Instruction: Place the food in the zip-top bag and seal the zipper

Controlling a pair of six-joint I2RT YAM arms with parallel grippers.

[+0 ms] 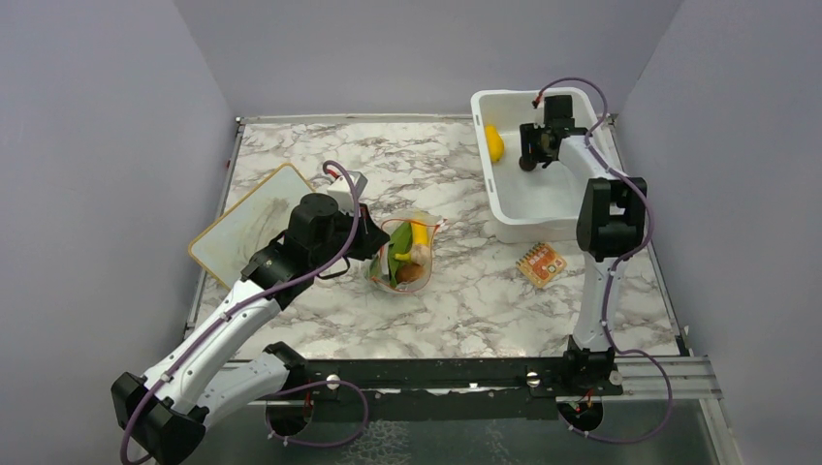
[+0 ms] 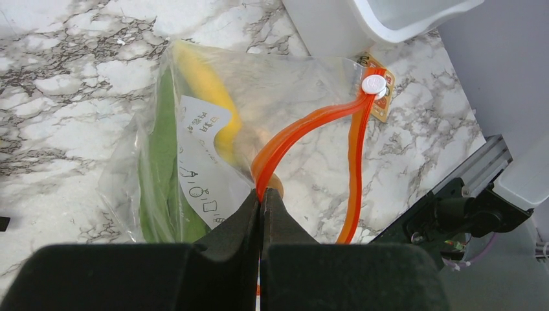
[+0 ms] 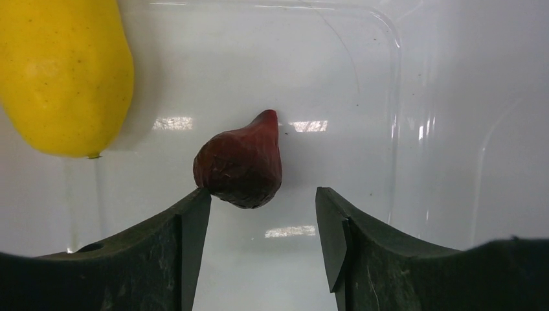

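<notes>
The clear zip top bag (image 2: 291, 78) stands mid-table with its orange-edged mouth open; green and yellow food and a brownish round piece show inside. My left gripper is shut on the orange zip edge (image 2: 285, 139) of the bag. A white slider (image 2: 373, 84) sits at the far corner of the zip. In the white bin (image 1: 499, 208) lies a dark red, pointed food piece (image 3: 239, 162), with a yellow fruit (image 3: 65, 78) to its left. My right gripper is open over the bin, its fingertips close to the dark red piece, nothing between them.
A whiteboard (image 1: 247, 221) with a tan frame lies under the left arm. A small orange notepad (image 1: 541, 263) rests in front of the bin. The marble tabletop between bag and bin is clear.
</notes>
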